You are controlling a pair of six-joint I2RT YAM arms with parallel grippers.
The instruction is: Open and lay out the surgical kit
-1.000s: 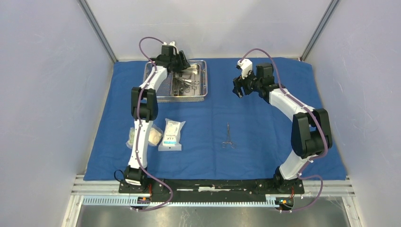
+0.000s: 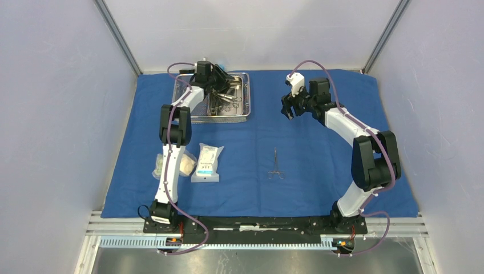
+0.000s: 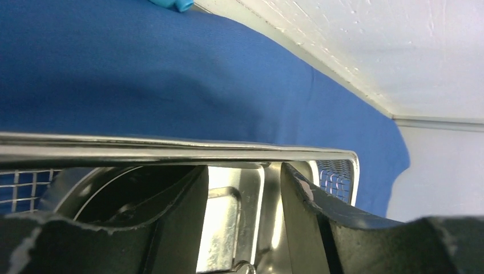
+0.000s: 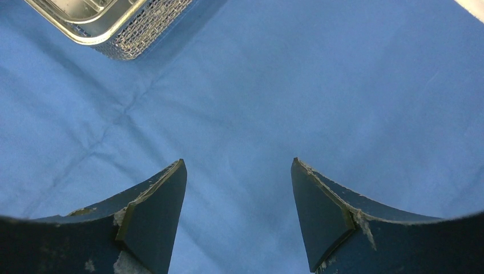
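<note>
A wire-mesh basket (image 2: 247,108) stands at the back left, holding a shiny metal tray (image 3: 220,228) with several metal instruments (image 2: 226,97) in it. Over the basket's back part is my left gripper (image 2: 224,81), its fingers (image 3: 191,211) apart and no object seen between them; the basket rim (image 3: 171,153) crosses just beyond the tips. One ringed clamp (image 2: 276,165) lies alone on the blue cloth. Right of the basket, my right gripper (image 2: 289,111) hovers above bare cloth, fingers (image 4: 154,211) wide apart with nothing between.
A white packaged item (image 2: 207,162) and clear bags with pale contents (image 2: 187,164) lie at the front left, beside the left arm. A light-blue object (image 3: 182,4) sits behind the basket near the back wall. Cloth in the middle and right is mostly clear.
My left gripper has come down and slightly forward over the basket, and now covers more of the instruments. The right arm looks nearly unmoved. The lone clamp stays where it was.
</note>
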